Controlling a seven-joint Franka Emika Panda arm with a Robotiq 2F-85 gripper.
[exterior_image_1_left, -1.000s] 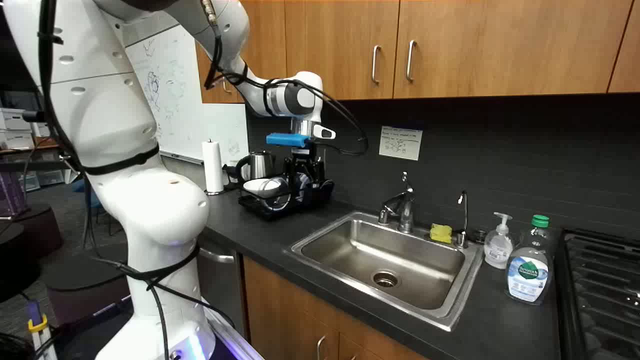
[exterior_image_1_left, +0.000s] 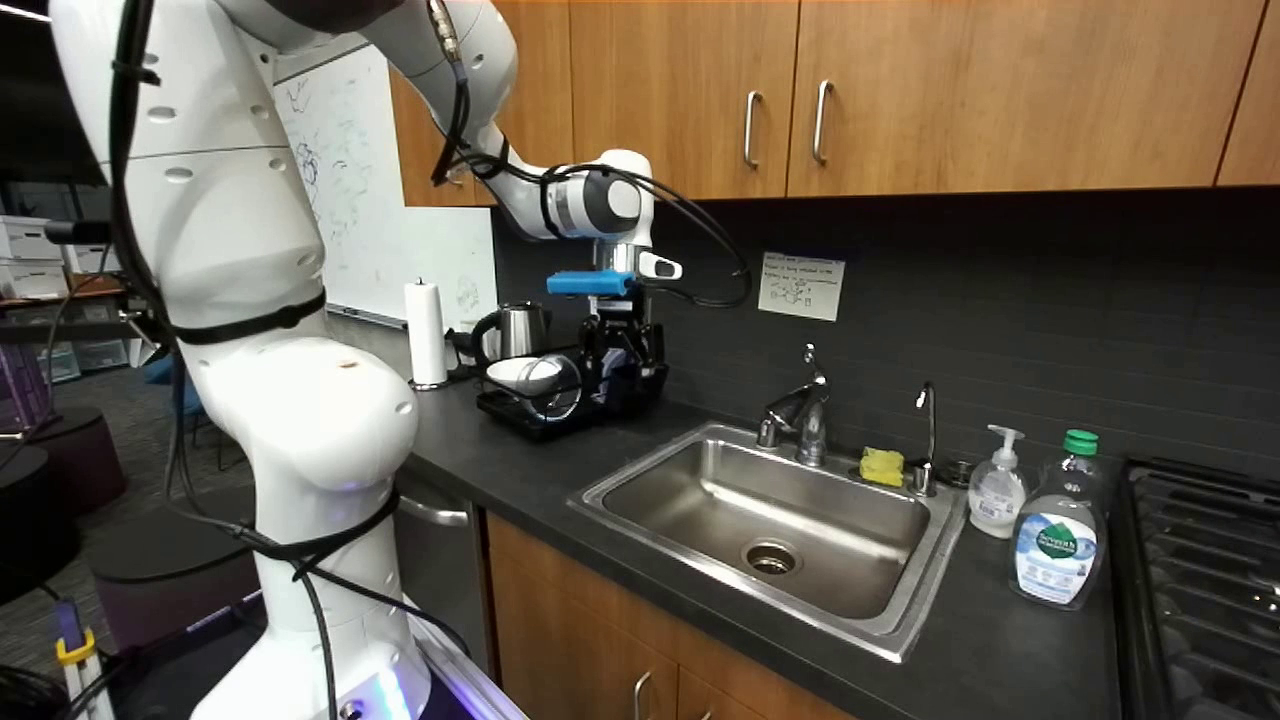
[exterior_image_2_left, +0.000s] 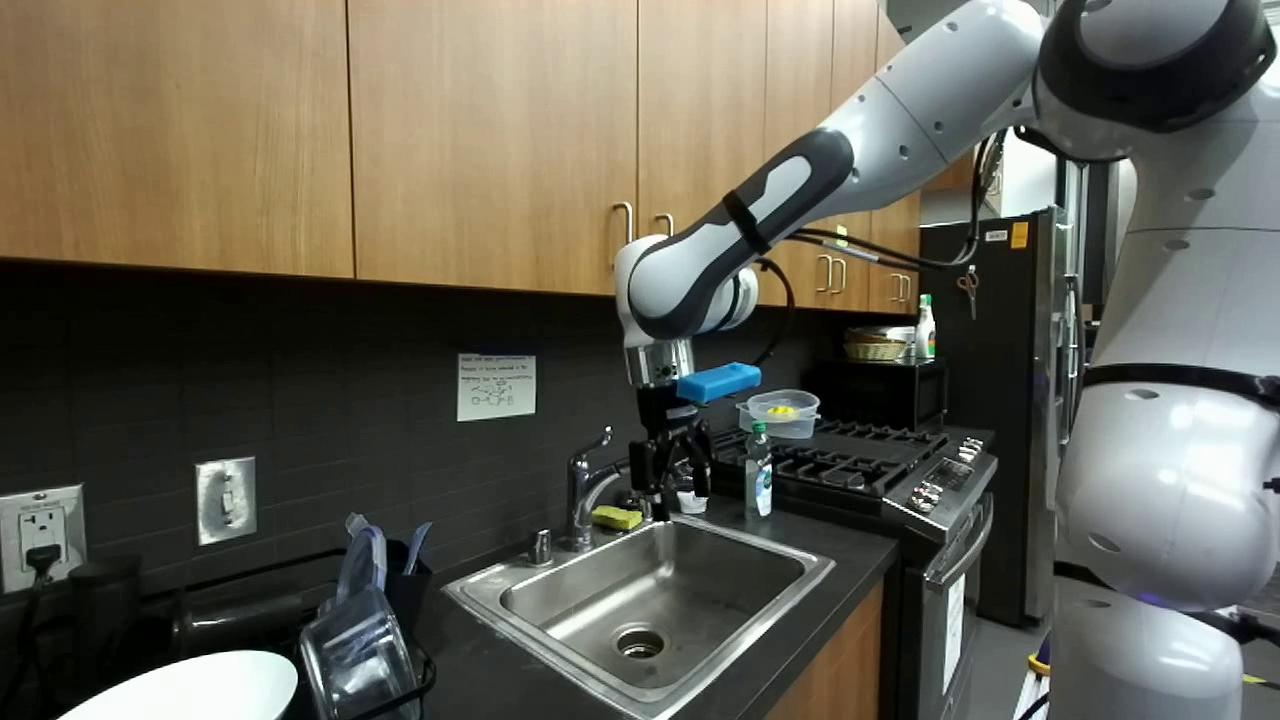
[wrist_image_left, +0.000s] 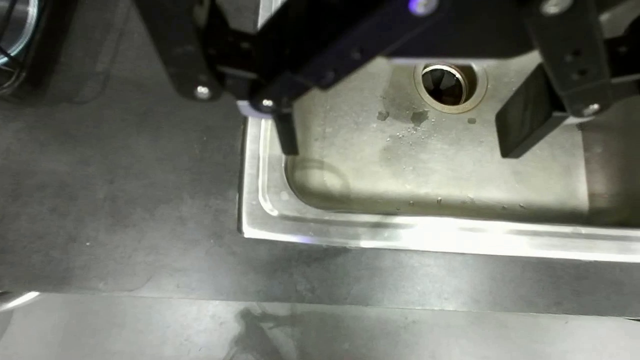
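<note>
My gripper stands open in the wrist view, its dark fingers (wrist_image_left: 528, 114) wide apart with nothing between them. Below it show the steel sink (wrist_image_left: 420, 231), with the drain (wrist_image_left: 450, 88) partly under the gripper's linkage, and the dark counter (wrist_image_left: 150, 180). From exterior view 1, the gripper (exterior_image_1_left: 624, 374) hangs pointing down, in line with the dish rack (exterior_image_1_left: 528, 416). Exterior view 2 has the gripper (exterior_image_2_left: 672, 480) above the counter level, overlapping the back of the sink (exterior_image_2_left: 768, 546) in that view. The sink basin holds no objects, only water drops.
A faucet (exterior_image_1_left: 812, 420) and a yellow sponge (exterior_image_1_left: 882, 466) are behind the sink. To its right stand a soap pump (exterior_image_1_left: 997, 492), a dish soap bottle (exterior_image_1_left: 1058, 540) and the stove (exterior_image_1_left: 1212, 576). A white bowl (exterior_image_2_left: 192, 690) and clear container (exterior_image_2_left: 360, 654) sit in the rack. Front counter is clear.
In exterior view 1 the arm and gripper have shifted slightly to the right and a little down. The sink, rack and bottles have stayed put.
</note>
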